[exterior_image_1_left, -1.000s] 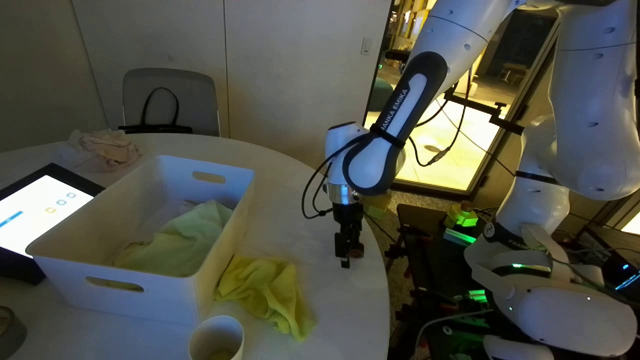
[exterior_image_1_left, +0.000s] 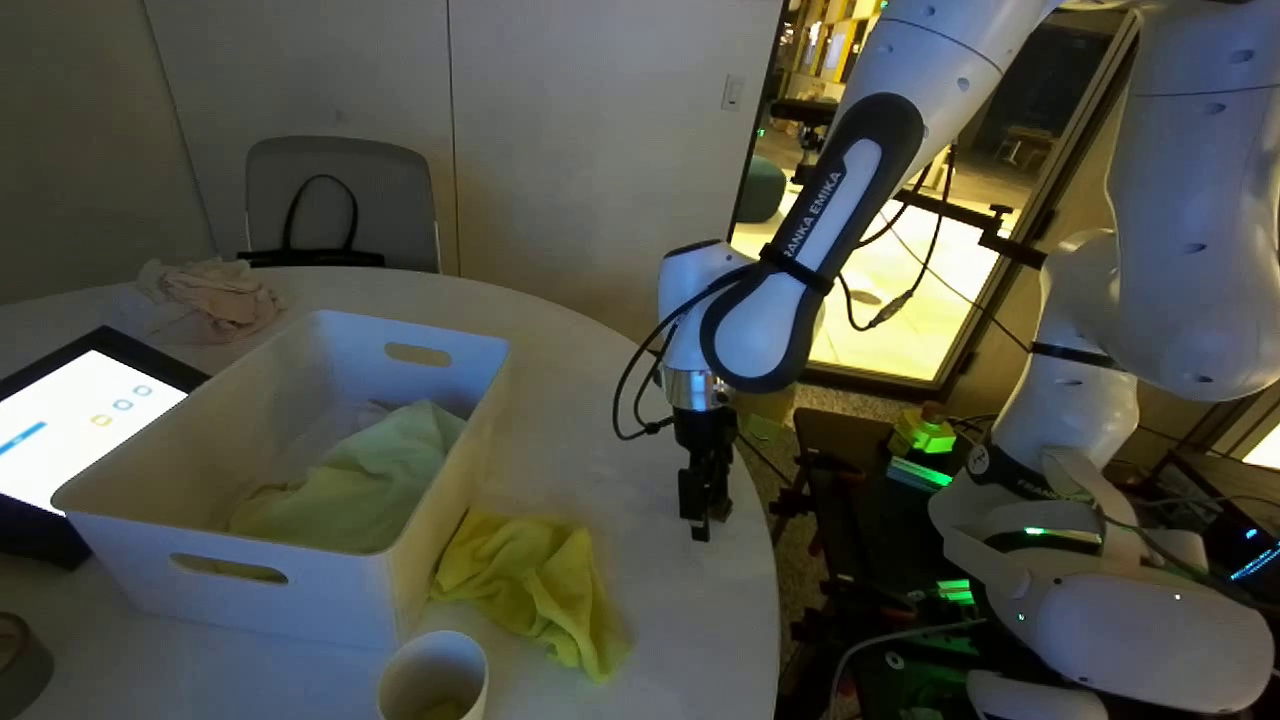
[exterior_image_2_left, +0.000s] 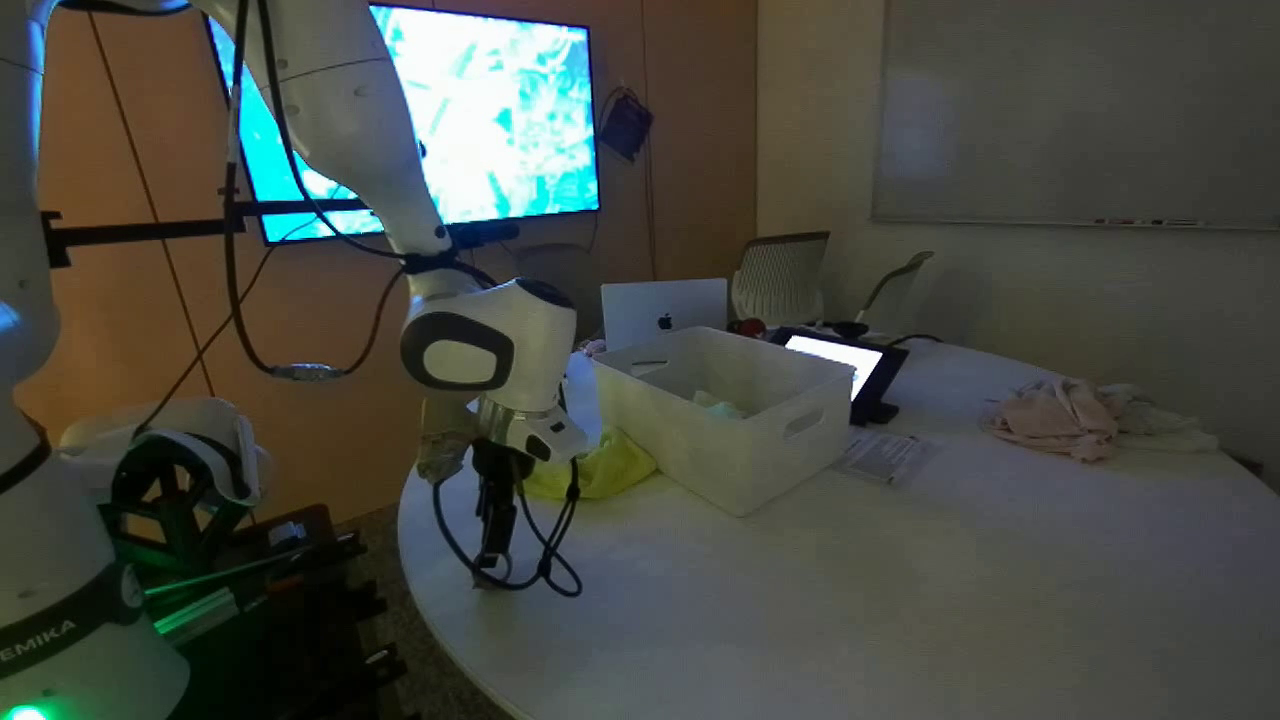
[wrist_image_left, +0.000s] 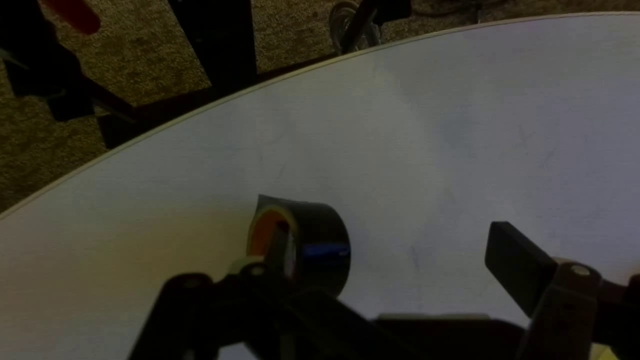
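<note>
A dark roll of tape (wrist_image_left: 327, 249) with an orange inner core lies on its curved side on the white table (wrist_image_left: 432, 156) in the wrist view. My gripper stands open over it, low above the tabletop. One dark finger (wrist_image_left: 277, 249) overlaps the roll's core opening; whether it is inside the hole or only in front of it I cannot tell. The other finger (wrist_image_left: 519, 264) is well to the right, over bare table. In exterior view 1 the gripper (exterior_image_1_left: 704, 526) points down near the table's right edge and mostly hides the roll.
A white bin (exterior_image_1_left: 396, 600) holding pale cloths (exterior_image_1_left: 360, 480) stands left of my gripper. Beside it lie a yellow cloth (exterior_image_1_left: 534, 582) and a white cup (exterior_image_1_left: 434, 678). A lit tablet (exterior_image_1_left: 78, 420) is farther left. Bare table (exterior_image_2_left: 840, 612) stretches across the front in exterior view 2.
My gripper has shifted slightly right and a little lower in exterior view 1. The brownish roll showing beside the fingers earlier is now mostly behind them. The bin and cloths have not moved.
</note>
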